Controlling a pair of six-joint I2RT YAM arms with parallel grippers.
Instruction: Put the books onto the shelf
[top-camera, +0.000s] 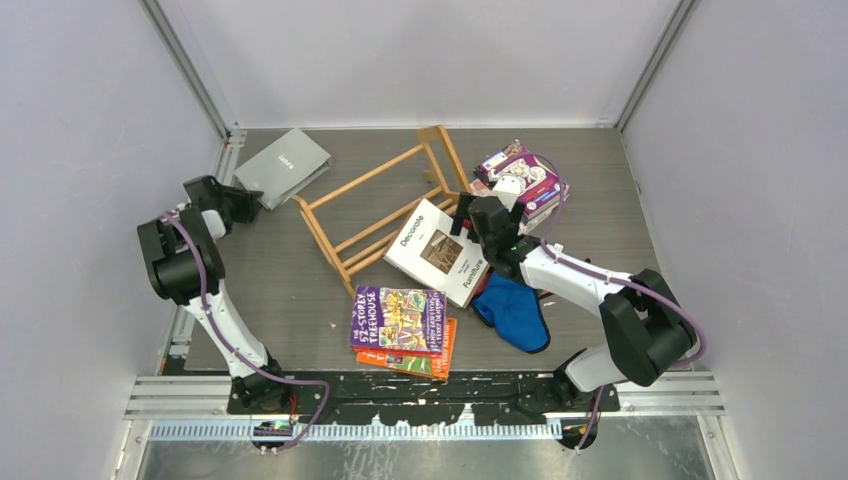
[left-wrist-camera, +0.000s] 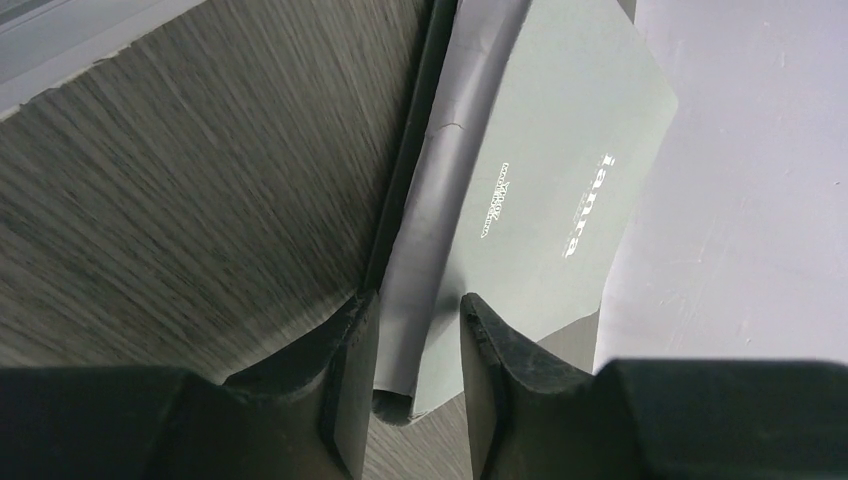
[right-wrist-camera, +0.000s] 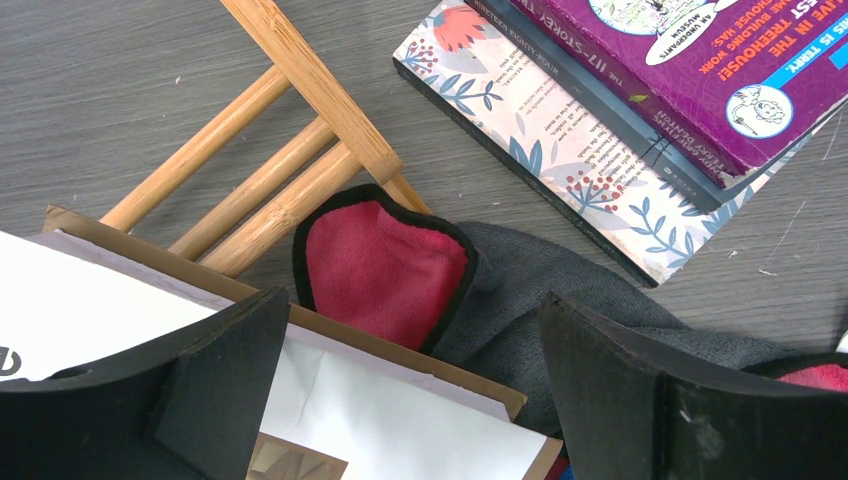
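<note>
The grey file (top-camera: 285, 165) lies at the back left; its spine runs between the part-open fingers of my left gripper in the left wrist view. My right gripper is open above the white Decorate Furniture book (top-camera: 435, 255). At the front lie a purple Treehouse book (top-camera: 398, 320) and an orange book (top-camera: 440, 360) under it. More books (right-wrist-camera: 690, 70) are piled at the back right, a purple one on top.
A wooden rack (top-camera: 370, 177) lies across the middle. A blue mitt (top-camera: 515, 310) is at the front right. Bare floor (top-camera: 280, 300) is free at the left.
</note>
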